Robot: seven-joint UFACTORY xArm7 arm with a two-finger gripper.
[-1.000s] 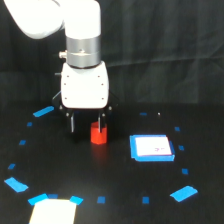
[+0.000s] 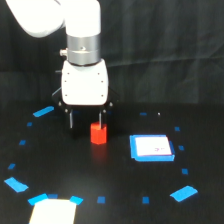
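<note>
A small red block (image 2: 98,134) rests on the black table, left of the middle. My gripper (image 2: 85,121) hangs from the white arm above and slightly left of it, its dark fingers spread apart. One of the fingers (image 2: 70,120) is clear of the block on the left, while the other is close to the block's top edge. I cannot tell whether that one touches the block. The left part of the block's top shows between the fingers.
Right of the block lies a blue-rimmed item with a white middle (image 2: 153,146). A pale square (image 2: 52,212) is at the front left edge. Blue tape pieces (image 2: 184,193) mark the table. The front middle is otherwise clear.
The fingers sit slightly higher now, and the right one covers less of the block. The red block and the blue-rimmed item appear unmoved.
</note>
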